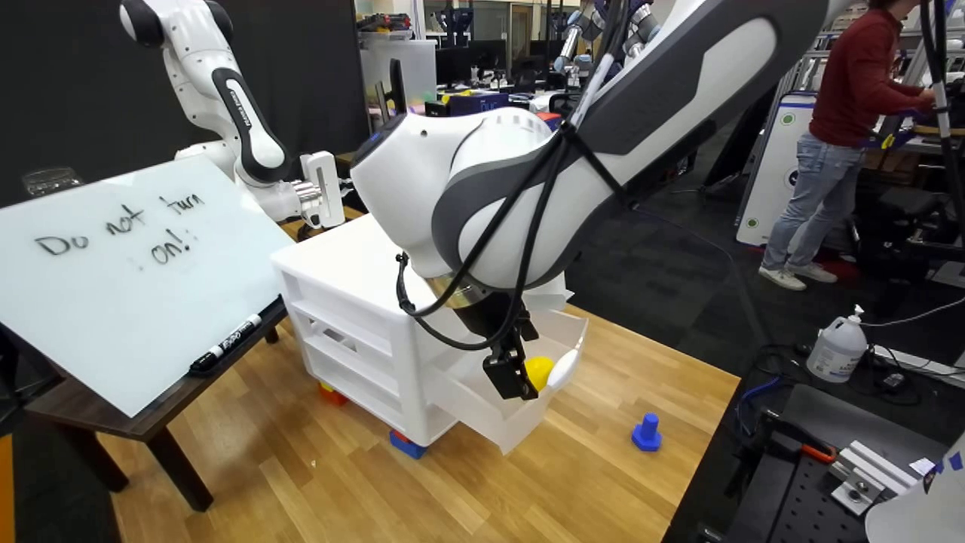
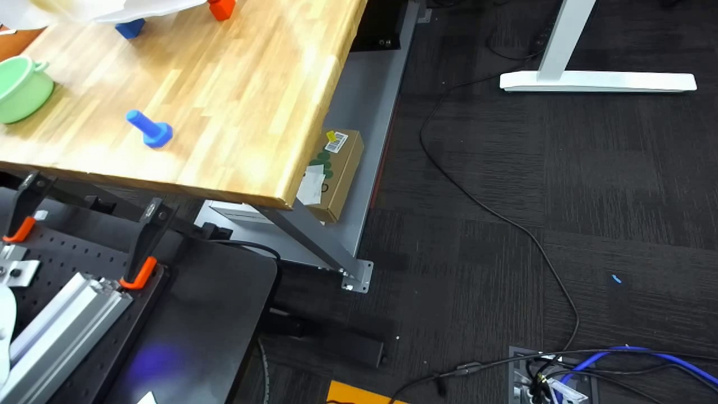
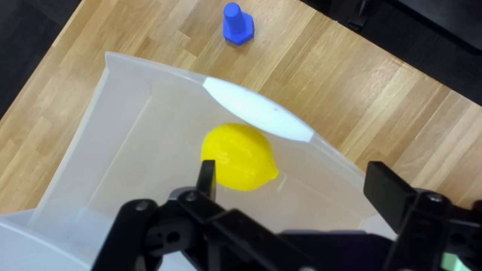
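A yellow lemon (image 3: 239,156) lies in the pulled-out translucent drawer (image 3: 131,135), close to its front wall and white handle (image 3: 260,110). My gripper stands open above the drawer, its two black fingers far apart. The left fingertip overlaps the lemon's lower edge in the wrist view; whether they touch I cannot tell. Nothing is held between the fingers. In exterior view 1, the gripper partly covers the drawer, with the lemon (image 1: 539,370) showing just to the right of the gripper. The drawer belongs to a white drawer unit (image 1: 348,271).
A blue bolt-shaped piece (image 1: 647,433) stands on the wooden table beyond the drawer front. Blocks, one blue (image 1: 407,444), sit under the unit. A green pot (image 2: 26,88) is near the table edge. To the left stands a whiteboard (image 1: 136,271); the table's front is bare.
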